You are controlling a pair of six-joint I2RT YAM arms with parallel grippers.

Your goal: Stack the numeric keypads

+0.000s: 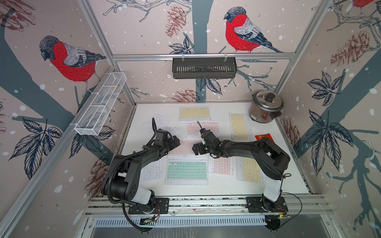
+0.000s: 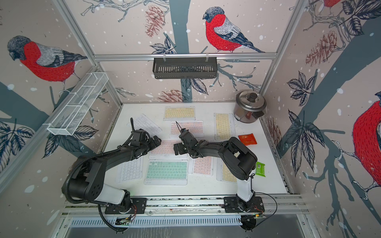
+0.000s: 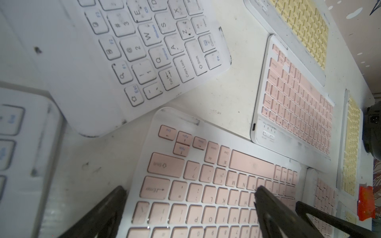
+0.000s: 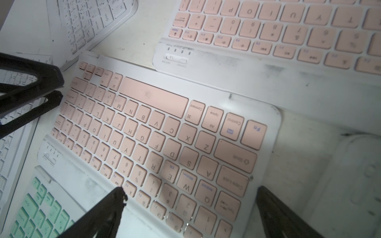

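A pink keypad [image 1: 186,149] lies flat at the table's centre. At its left end my left gripper [image 1: 175,141] hovers open, and in the left wrist view its blurred fingers [image 3: 104,212] straddle the keys. My right gripper [image 1: 197,149] is over its right end, open and empty; the right wrist view has that pink keypad [image 4: 158,146] between the fingertips. In front lies a green keypad [image 1: 186,170]; behind is another pink one [image 1: 194,127], and to the right front a third [image 1: 222,166]. White keypads [image 1: 151,172] lie at left. Yellow ones [image 1: 194,113] are at the back and right.
A steel pot [image 1: 266,107] stands at the back right corner. An orange packet [image 2: 247,139] and a green packet [image 2: 260,169] lie on the right side. Keypads crowd the middle; bare table shows along the front edge.
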